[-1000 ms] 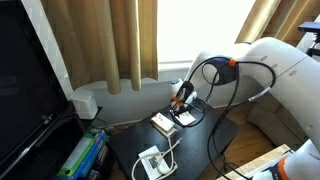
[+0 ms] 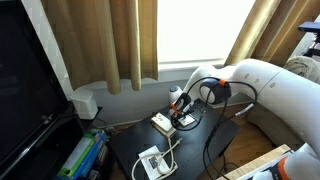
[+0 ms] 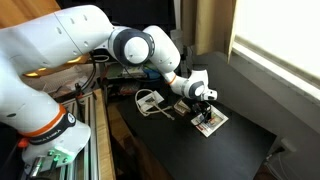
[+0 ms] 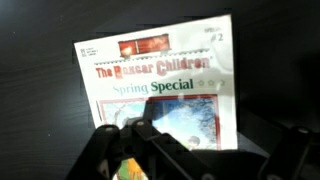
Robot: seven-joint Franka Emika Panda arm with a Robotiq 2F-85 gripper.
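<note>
A paperback (image 4: pixel 165 85) lies flat on the dark table, its cover reading "The Boxcar Children Spring Special". In exterior view 2 the same book (image 3: pixel 212 126) is partly covered by the gripper (image 3: pixel 203 112). Seen from the wrist, my gripper is over the lower part of the cover, its fingers (image 4: pixel 145 142) apart. The book does not appear clamped between them. Whether the fingertips touch the cover cannot be told. In exterior view 1 the gripper (image 2: pixel 179 114) is small and dark against the table.
Beside the book is a pale box-like object (image 2: pixel 163 124). A white device (image 2: pixel 154 164) with a cable lies on the near table. Several coloured books (image 2: pixel 78 158) stand at the left. The table (image 3: pixel 245 150) is bare on the book's far side in exterior view 2.
The arm has come down a little, bringing the gripper closer to the book. The book and the other table items look unmoved.
</note>
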